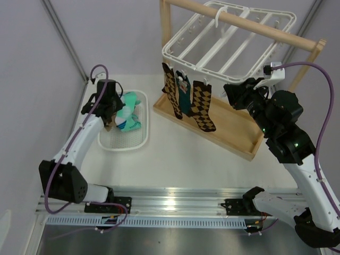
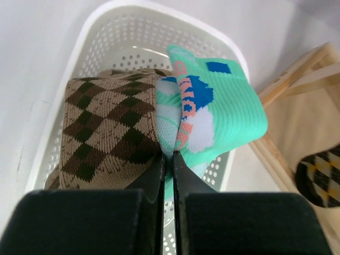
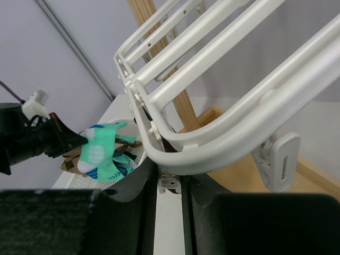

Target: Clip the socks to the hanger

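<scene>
A turquoise sock point(image 2: 226, 109) with white and blue patches and a brown argyle sock point(image 2: 109, 127) lie bunched together over the white basket. My left gripper is shut on them where they meet, the cloth gathered at its fingertips. Three patterned socks hang from the white hanger point(image 1: 183, 59): a left argyle one point(image 1: 171, 93), a dark teal one point(image 1: 184, 95) and a right argyle one point(image 1: 202, 106). At the hanger's front right edge, my right gripper is shut on a white clip point(image 3: 162, 187), partly hidden by the fingers.
The perforated basket point(image 1: 123, 147) stands at the left. A wooden stand with a crossbar point(image 1: 255, 26) bears the hanger, over its tray-like base point(image 1: 239, 151). Another white clip point(image 3: 279, 162) hangs free on the rim. Clear table lies between basket and stand.
</scene>
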